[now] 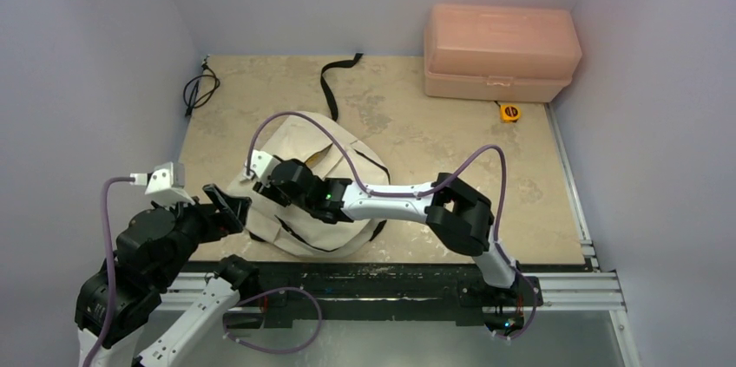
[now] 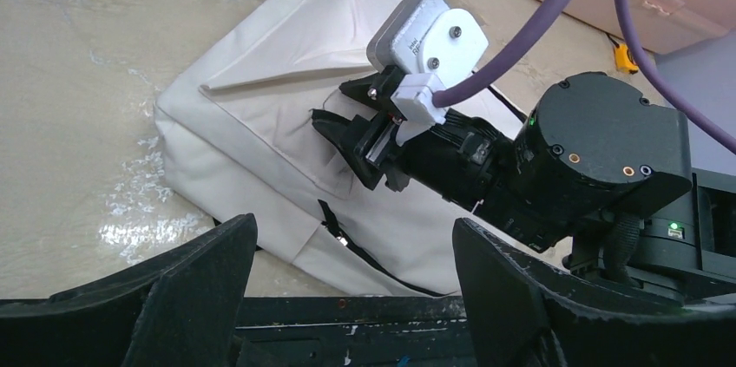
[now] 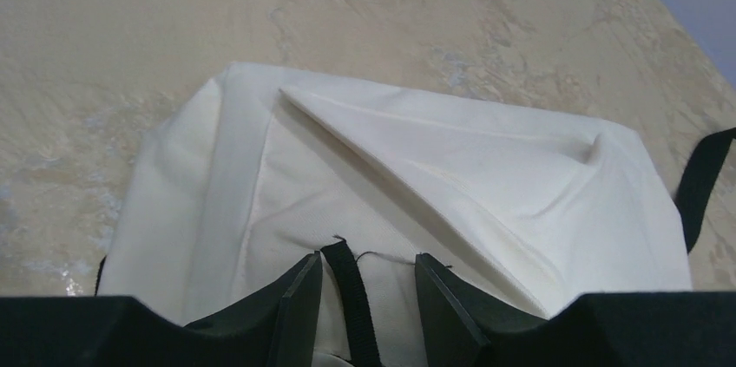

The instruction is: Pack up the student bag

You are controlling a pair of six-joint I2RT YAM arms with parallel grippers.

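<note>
The cream cloth bag (image 1: 325,219) lies flat and creased on the table, with dark zips and straps; its folds fill much of both wrist views. My right gripper (image 1: 259,183) is low over the bag's left part. In the right wrist view its fingers are parted on either side of a short black zip tape (image 3: 354,306) with loose threads; whether they touch it is unclear. My left gripper (image 1: 234,209) stands open at the bag's lower left, its two fingers framing the bottom of the left wrist view with nothing between them.
A pink lidded case (image 1: 501,42) stands at the back right, a yellow tape measure (image 1: 509,113) beside it. A black strap (image 1: 330,94) reaches back from the bag, and a black cable (image 1: 200,89) lies back left. The table's right half is mostly clear.
</note>
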